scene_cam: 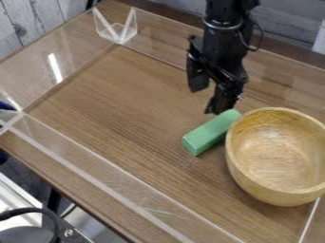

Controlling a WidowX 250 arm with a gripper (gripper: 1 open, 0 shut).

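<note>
My black gripper [214,87] hangs open in the upper middle of the camera view, above and behind a green oblong block [210,133] that lies on the wooden table, apart from it. Right of the block, close beside it, stands a large tan bowl [273,171], which looks empty.
A clear plastic container [117,28] sits at the back left. A black curved object [26,228] is at the front left corner. The left and front middle of the wooden table [102,123] are clear.
</note>
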